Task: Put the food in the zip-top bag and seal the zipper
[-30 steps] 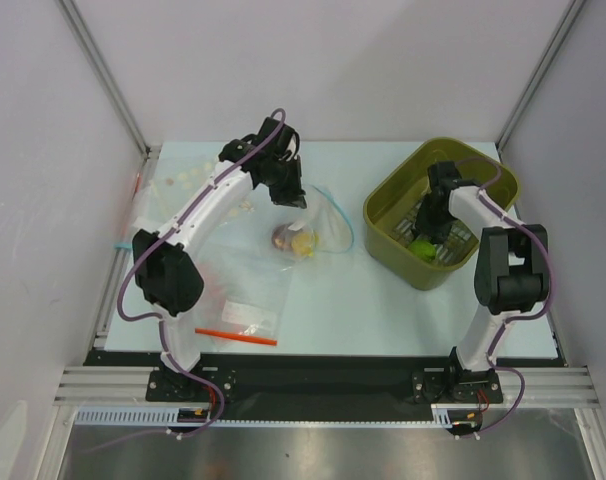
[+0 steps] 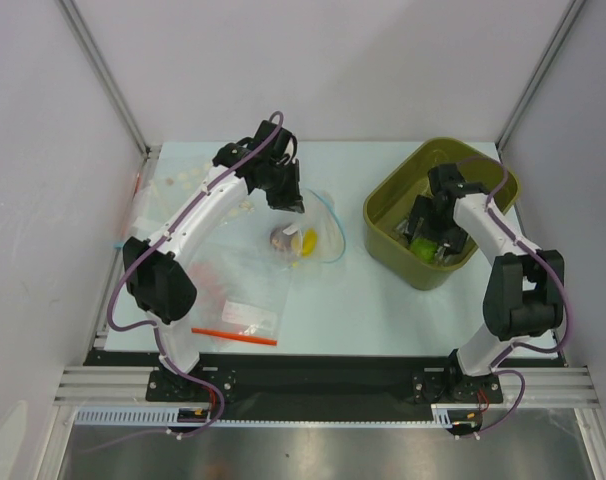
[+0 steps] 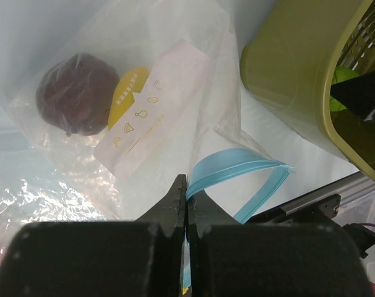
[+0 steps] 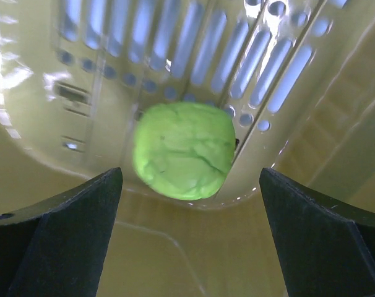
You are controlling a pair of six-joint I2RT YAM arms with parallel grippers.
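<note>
Inside the olive basket (image 2: 383,243), a round green food piece (image 4: 184,151) lies on the slotted floor near one wall. My right gripper is open above it, the green piece showing between the spread fingers without visible contact. The clear zip top bag (image 3: 218,86) lies on the table with its blue-rimmed mouth (image 3: 237,166) gaping. My left gripper is shut on the blue rim. A dark purple round food piece (image 3: 78,94) and a yellow food piece (image 3: 129,93) rest in the bag, the yellow one partly under a printed label (image 3: 153,108).
A second clear bag with an orange strip (image 2: 235,337) lies flat at the table's front left. Basket walls stand close around my right gripper. Bare white table (image 2: 333,315) shows in front, between bag and basket.
The right gripper now has its fingers spread wider above the green piece. The left gripper shifted slightly, still on the rim; the bag stays in place.
</note>
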